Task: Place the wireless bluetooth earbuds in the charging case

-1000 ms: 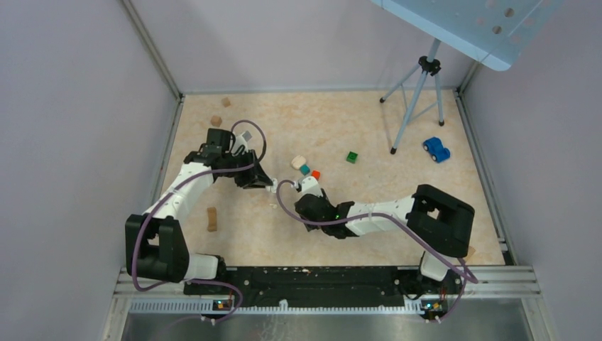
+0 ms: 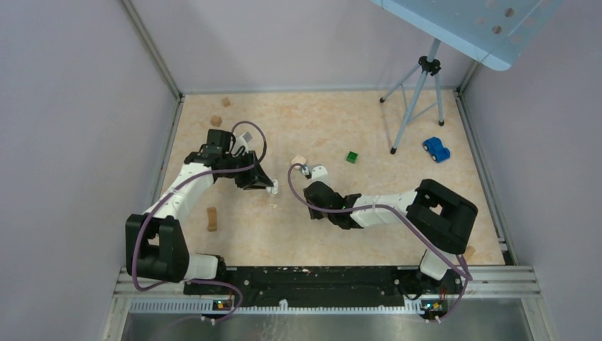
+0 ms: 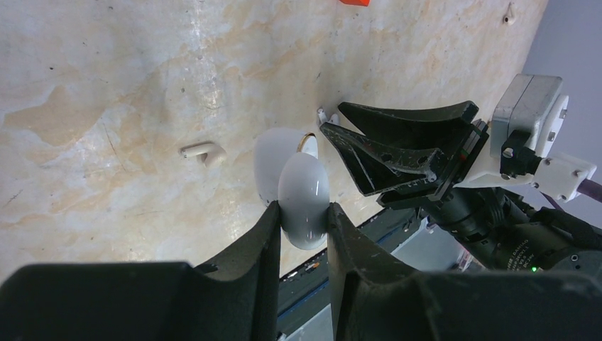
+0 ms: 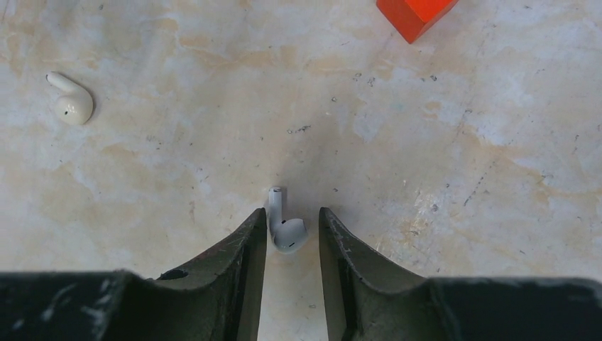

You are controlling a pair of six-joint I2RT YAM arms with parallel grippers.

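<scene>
My left gripper is shut on the white charging case (image 3: 304,188), which has its lid raised; in the top view this case (image 2: 272,187) shows at the left fingertips. My right gripper stands part open, low over the table. One white earbud (image 4: 289,236) lies in line with the gap between its fingers, its stem pointing away; whether the fingers touch it I cannot tell. The other earbud (image 4: 74,106) lies apart at the upper left in the right wrist view. From the left wrist view, that loose earbud (image 3: 210,153) rests left of the case.
A red block (image 4: 417,15) sits beyond the earbuds. Further off in the top view are a green block (image 2: 351,157), a blue toy car (image 2: 436,149) and a tripod (image 2: 409,114). A wooden block (image 2: 212,219) lies near the left arm. Bare table surrounds the earbuds.
The right arm has moved a little to the right and away from the front edge, now covering the red block in the top view. The left arm and case look still.
</scene>
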